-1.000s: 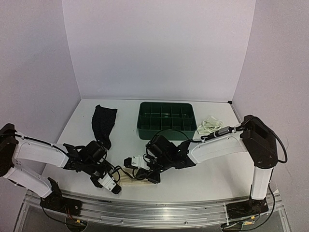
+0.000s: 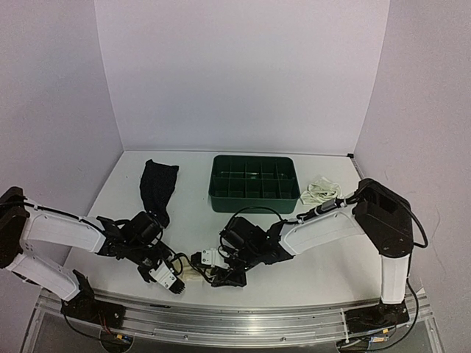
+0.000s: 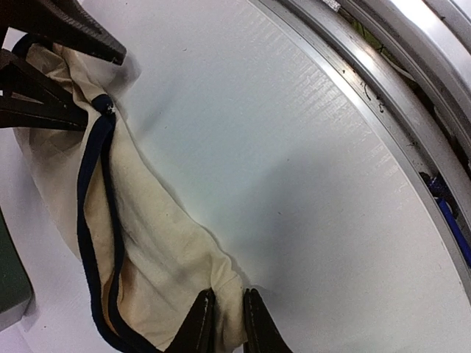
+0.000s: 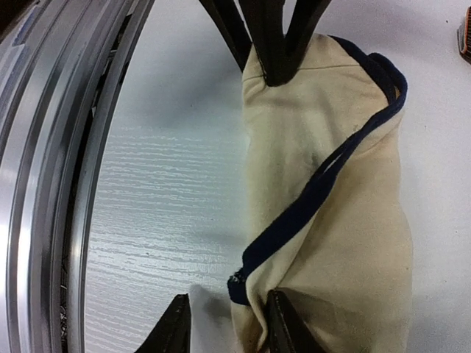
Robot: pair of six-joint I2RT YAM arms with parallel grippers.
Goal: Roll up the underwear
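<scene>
Cream underwear with a navy waistband lies in a narrow folded strip near the front of the table, mostly hidden by the arms in the top view. My left gripper is shut on one end of the fabric, pinching a ridge. At the other end, in the right wrist view, my right gripper has its fingers around the edge beside the band; the left fingertip is apart from the cloth and the gap between the fingers is open, with fabric near the right one.
A dark green divided bin stands at the back centre. A black cloth lies at back left, pale cloths at back right. The metal rail runs along the front edge.
My right gripper has moved slightly toward the front edge of the table. My left gripper has shifted very little.
</scene>
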